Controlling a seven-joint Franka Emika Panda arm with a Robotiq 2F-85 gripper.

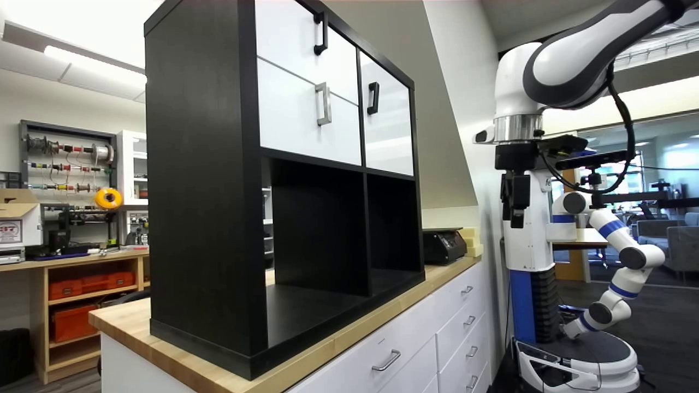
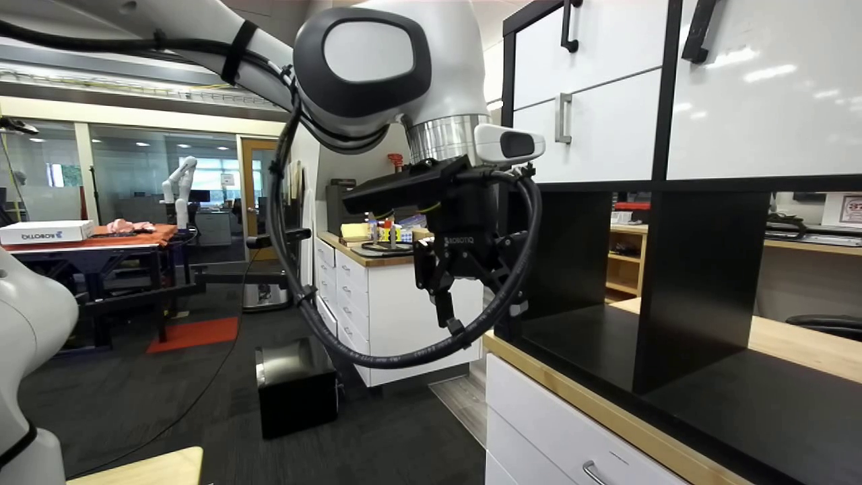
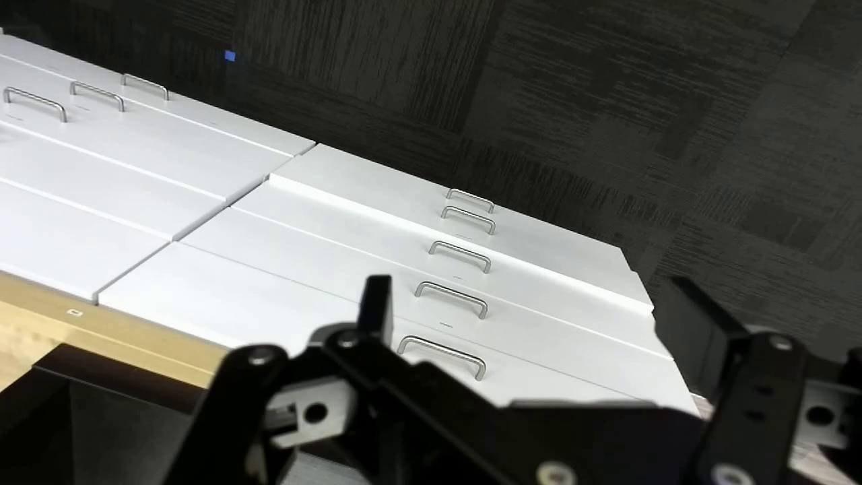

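My gripper points downward in open air, its two fingers [image 3: 376, 311] spread wide. Between them there is nothing but the view of white drawers farther below. In exterior view 2 the gripper [image 2: 483, 314] hangs beside the black cabinet [image 2: 705, 267], apart from the cabinet's front. Exterior view 1 shows the gripper [image 1: 516, 208] to the right of that cabinet, seen edge-on. White fronts close the cabinet's upper row, with black handles and one silver handle [image 1: 324, 105]. Its lower compartments are empty.
Below the cabinet runs a wooden counter [image 1: 118, 316] over white drawers with metal handles [image 3: 442, 349]. A black device [image 1: 443, 245] stands on the counter's far end. A black cable [image 2: 388, 360] loops around the gripper. The carpeted floor [image 3: 582, 97] near the drawers has a black box on it.
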